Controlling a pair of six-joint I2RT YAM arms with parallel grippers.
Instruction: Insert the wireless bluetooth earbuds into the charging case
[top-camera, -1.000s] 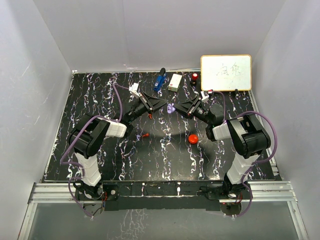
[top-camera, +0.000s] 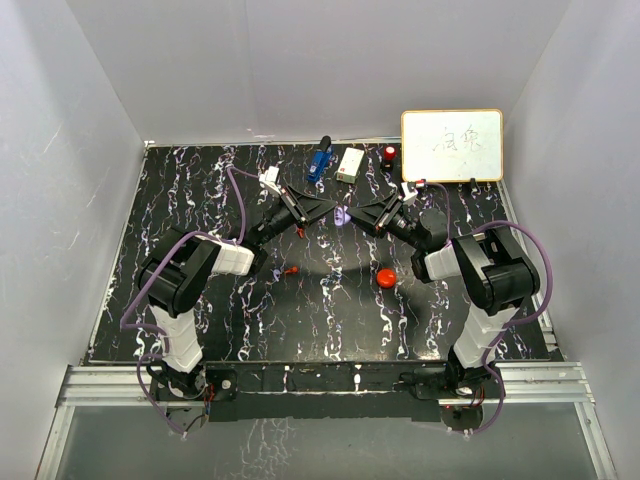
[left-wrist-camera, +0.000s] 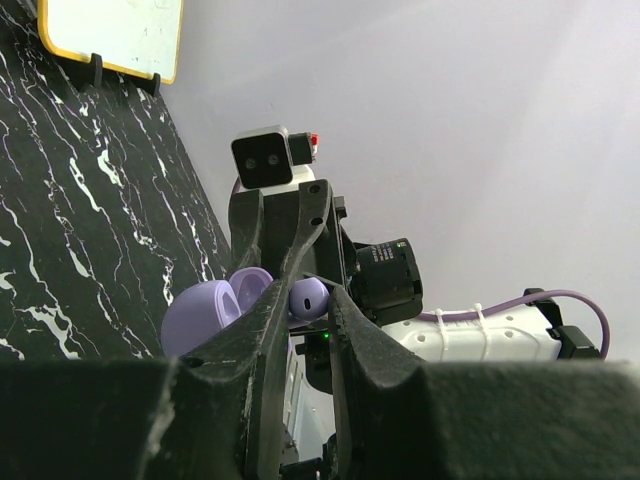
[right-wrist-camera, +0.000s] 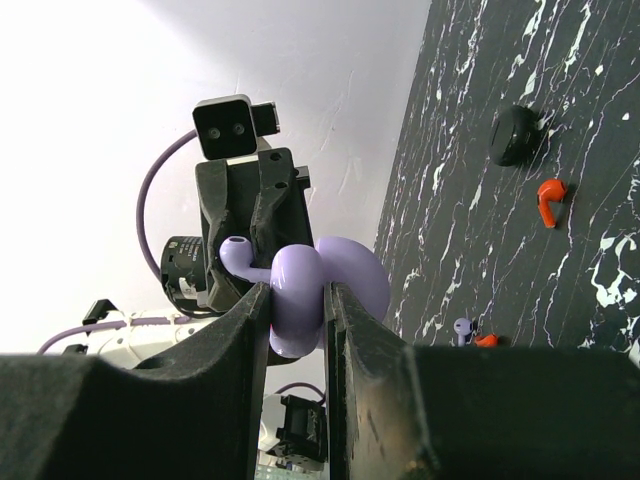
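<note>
Both grippers meet in the middle above the table. My left gripper is shut on a small lilac earbud (left-wrist-camera: 308, 298), seen end-on between its fingertips. My right gripper is shut on the lilac charging case, whose open lid and body (left-wrist-camera: 196, 318) sit beside the earbud in the left wrist view. In the right wrist view the earbud's stem (right-wrist-camera: 240, 255) shows just behind the case; whether it is inside cannot tell. Another lilac earbud (right-wrist-camera: 462, 328) lies on the table.
Small red pieces (right-wrist-camera: 550, 200), a dark round object (right-wrist-camera: 515, 135) and a red round object (top-camera: 386, 278) lie on the marble table (top-camera: 330, 330). A blue item (top-camera: 320, 162), a white box (top-camera: 349, 164), a red-capped bottle (top-camera: 389, 156) and a whiteboard (top-camera: 451, 145) stand at the back.
</note>
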